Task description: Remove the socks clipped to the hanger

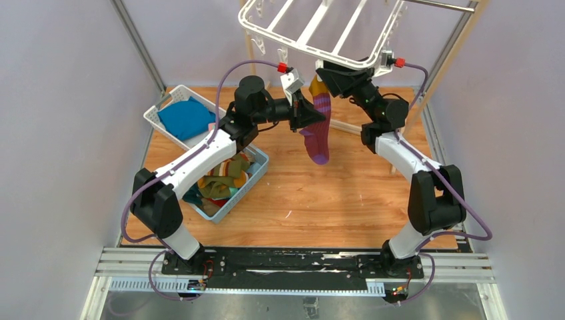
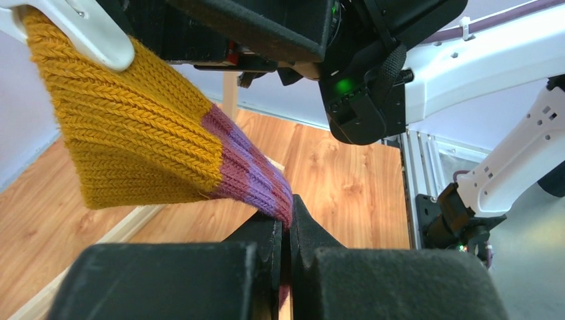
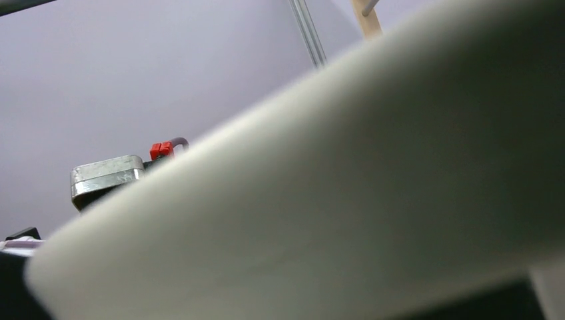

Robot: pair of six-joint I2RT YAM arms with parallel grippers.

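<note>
A mustard-topped purple sock (image 1: pixel 318 143) hangs from the white clip hanger (image 1: pixel 303 47); its cuff (image 2: pixel 133 140) sits under a white clip (image 2: pixel 100 40). My left gripper (image 1: pixel 308 117) is shut on the sock's middle, with the fabric pinched between its dark fingers. My right gripper (image 1: pixel 326 75) is up at the clip beside the cuff; in the left wrist view its dark body lies just over the cuff. Whether it is open is hard to see. The right wrist view is mostly filled by a blurred pale surface.
At the left, a white basket (image 1: pixel 154 120) holds blue cloth and a light-blue basket (image 1: pixel 236 199) holds mixed clothing. A wooden stand (image 1: pixel 426 100) is at the right. The table's front middle (image 1: pixel 333 207) is clear.
</note>
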